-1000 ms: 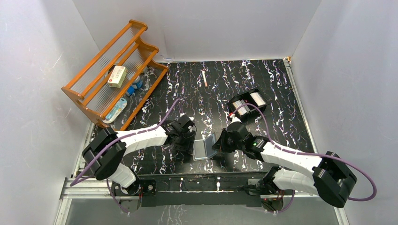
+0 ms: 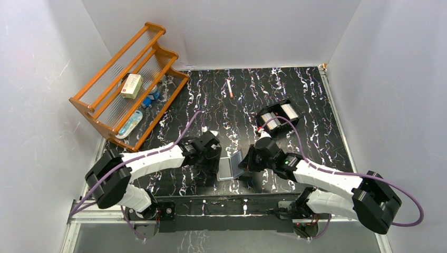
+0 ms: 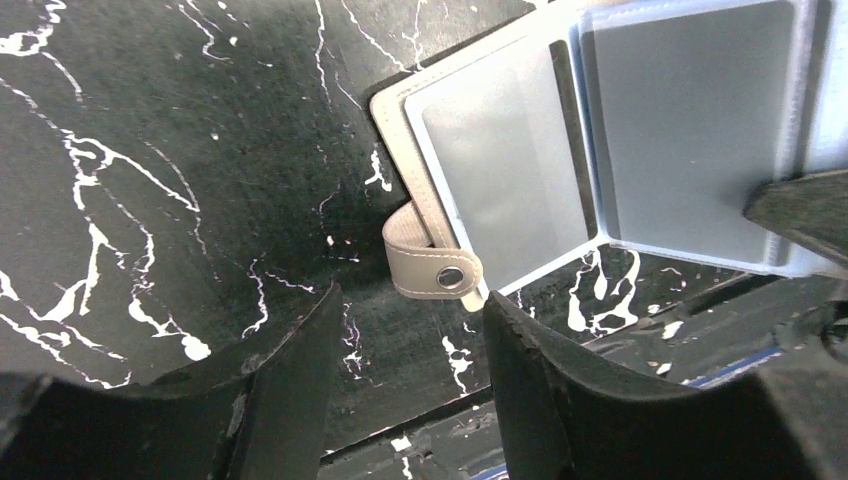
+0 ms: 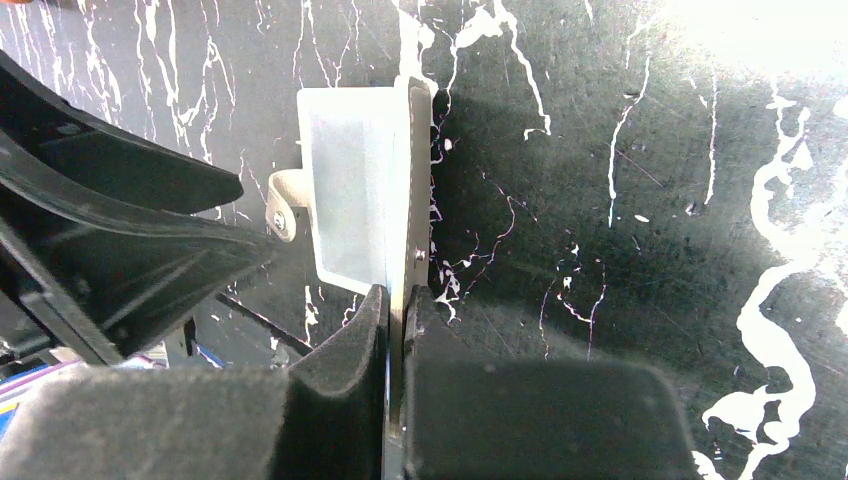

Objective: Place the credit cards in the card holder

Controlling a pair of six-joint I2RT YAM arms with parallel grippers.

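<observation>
The card holder (image 2: pixel 225 168) lies opened on the dark table, a beige case with clear sleeves. In the left wrist view its sleeve pages (image 3: pixel 510 150) show, and the strap with a metal snap (image 3: pixel 432 272) points toward my left gripper. That gripper is part open beside the strap, with nothing between its fingers. My right gripper is shut on the raised cover (image 4: pixel 412 180) of the holder, which stands on edge between its fingertips. I cannot tell whether any card lies inside the clear sleeves.
A black box (image 2: pixel 278 117) with pale contents stands at the back right. At the back left leans a wooden rack (image 2: pixel 138 87) holding several items. A small stick (image 2: pixel 230 88) lies near the back. The table's middle is clear.
My left gripper has shifted a little at the holder's left edge. The right arm and the holder have stayed in place.
</observation>
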